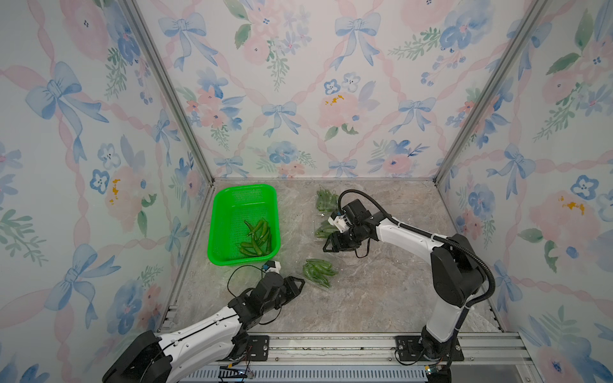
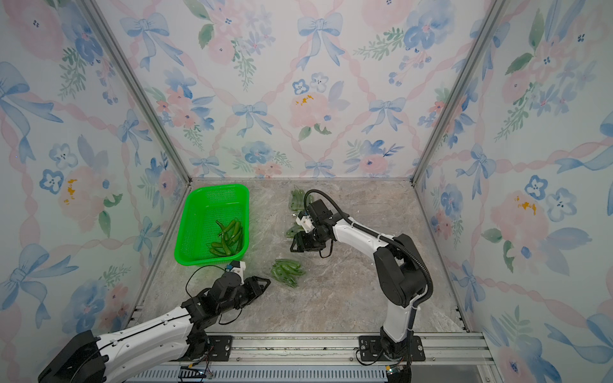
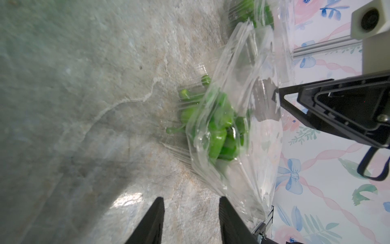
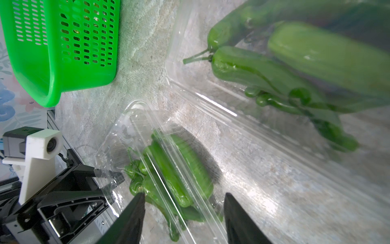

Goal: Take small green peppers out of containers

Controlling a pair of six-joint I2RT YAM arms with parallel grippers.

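Note:
Clear plastic containers with green peppers stand on the table. The front container's peppers [image 1: 318,272] lie between my two grippers, and its clear wall [image 4: 140,122] shows in the right wrist view. Left of this container is my left gripper, its fingers apart with nothing between them. On the container's other side my right gripper hangs open, its fingertips in front of the clear wall; whether they touch it, I cannot tell. A second container's peppers [image 1: 325,229] are partly hidden behind my right gripper. Farthest back is a third lot of peppers [image 1: 326,200].
A green basket [image 1: 220,217] stands at the left, several loose peppers [image 1: 256,238] in its front right corner. The right part of the table [image 1: 396,287] is clear in front of the right arm.

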